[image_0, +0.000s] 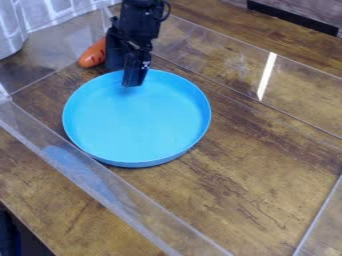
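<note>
A black robot gripper (128, 60) hangs from the top of the camera view, over the back rim of a large blue plate (136, 122). An orange carrot-like object (92, 54) lies just left of the gripper, behind the plate, partly hidden by it. The gripper's fingers are dark and small, and nothing is visible held in them. The plate is empty.
A wooden table (247, 180) surrounds the plate, with wide free room to the right and front. Clear plastic strips or walls run along the left and right. A pale, crumpled covering (24, 20) is at the top left.
</note>
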